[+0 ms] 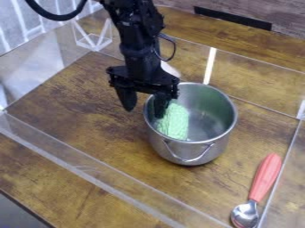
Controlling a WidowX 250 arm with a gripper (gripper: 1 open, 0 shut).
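Note:
A steel pot (205,147) with a wire handle stands on the wooden table, right of centre. A pale green textured object (177,123) lies inside it, partly hidden. My black gripper (155,104) is lowered at the pot's left rim, shut; whether it grips the rim or the green object is hard to tell, as the fingertips are dark against the pot.
A scoop with a red handle (265,180) lies at the front right. The table (66,125) is clear on the left. Transparent edges run around the work area.

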